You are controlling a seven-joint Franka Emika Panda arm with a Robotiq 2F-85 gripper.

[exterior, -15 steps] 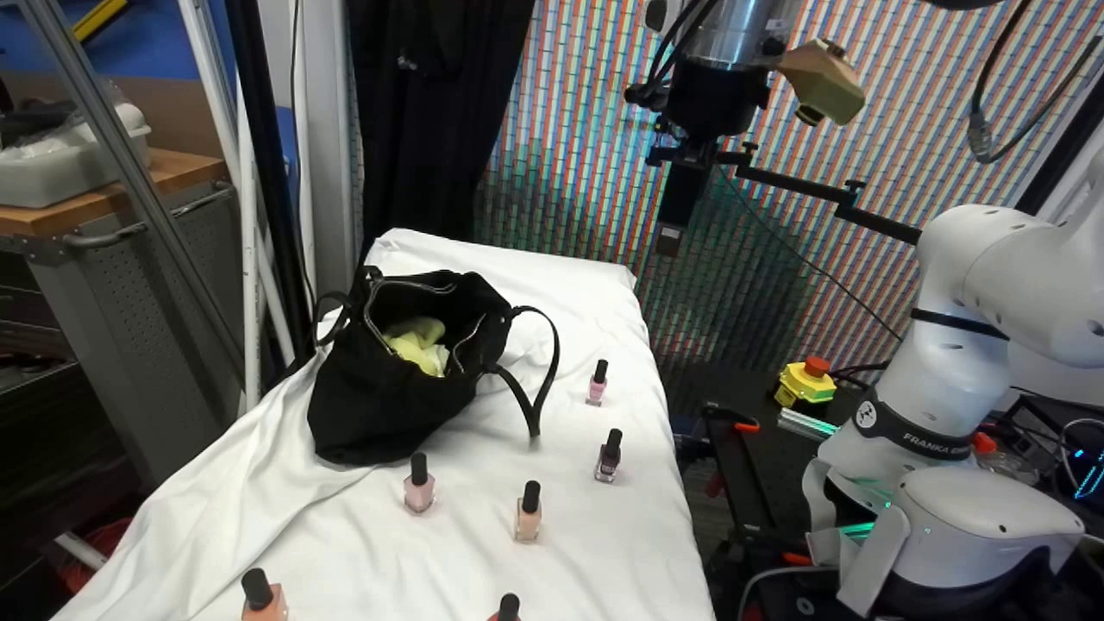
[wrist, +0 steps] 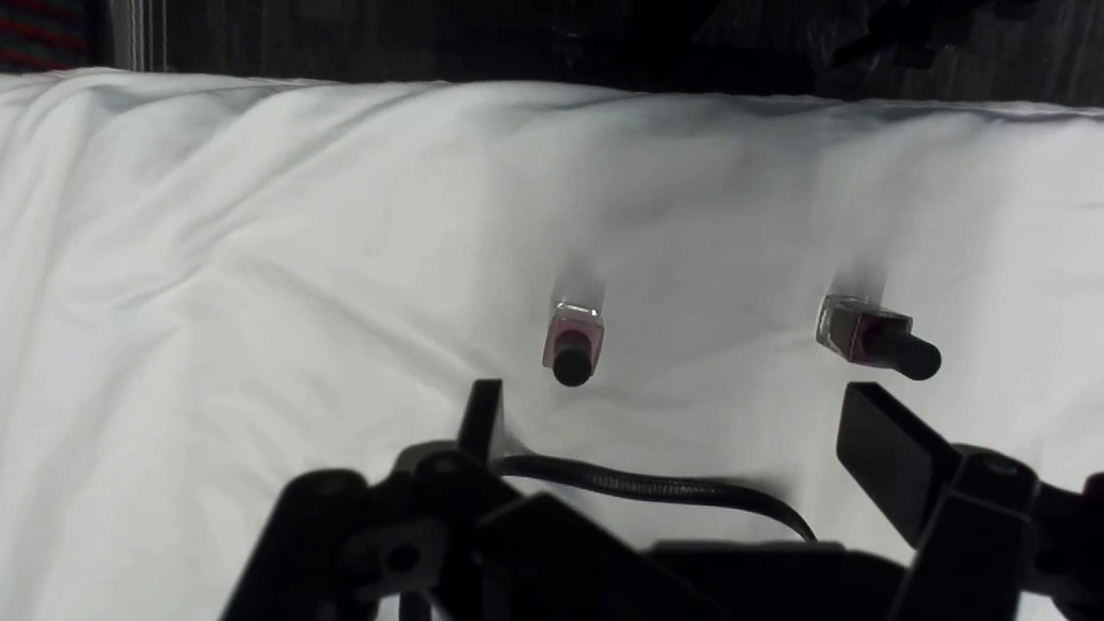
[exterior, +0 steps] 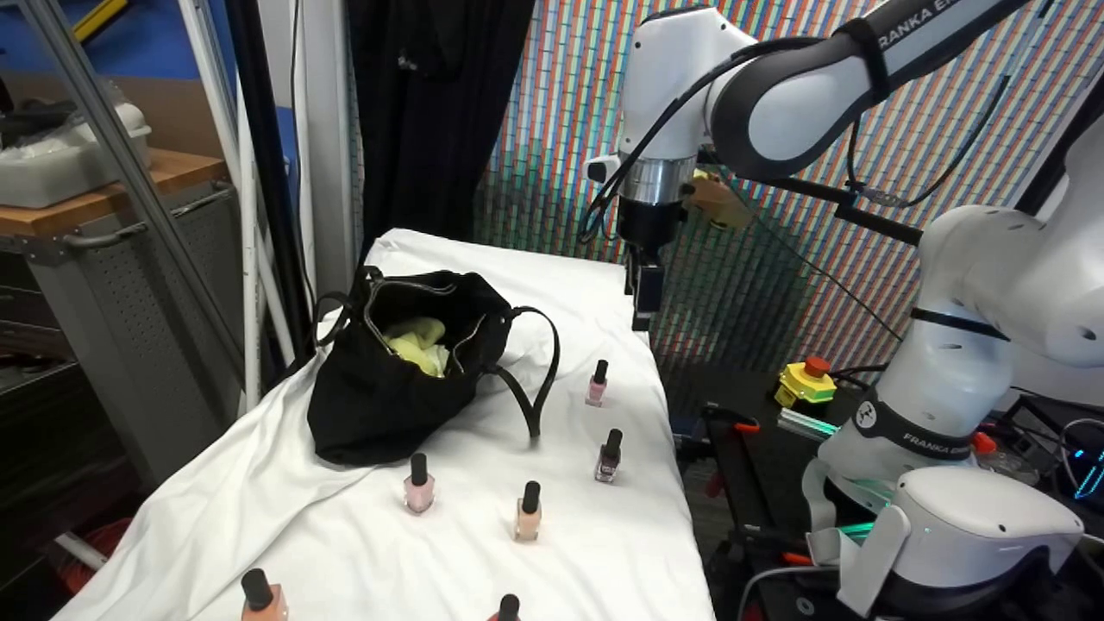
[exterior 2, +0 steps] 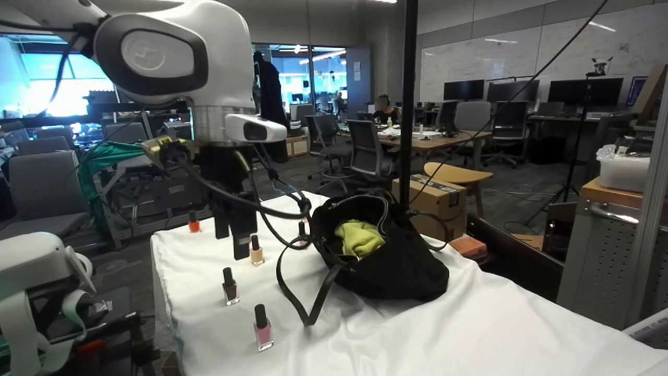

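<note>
My gripper is open and hangs above the white-covered table, with nothing between its fingers. Below it in the wrist view, a pink nail polish bottle point(wrist: 574, 340) stands upright, and a dark plum bottle point(wrist: 867, 333) stands to its right. Exterior view 1 shows a pale pink bottle point(exterior: 419, 492), a peach bottle point(exterior: 528, 517), an orange bottle point(exterior: 265, 602) and the black cap of another bottle point(exterior: 508, 609) cut by the lower edge. The black bag point(exterior: 383, 404) sits with its mouth wide, yellow-green cloth point(exterior: 419, 347) inside.
The bag's strap point(exterior: 543, 388) loops onto the sheet beside the pink bottle. A white headset point(exterior: 983, 528) and an emergency-stop button point(exterior: 807, 381) lie right of the table, off its edge. White sheet point(wrist: 310, 341) around the bottles is mostly bare, with folds.
In exterior view 1 my arm and gripper have come lower and to the left, nearer the table. The bag and the bottles have stayed in place.
</note>
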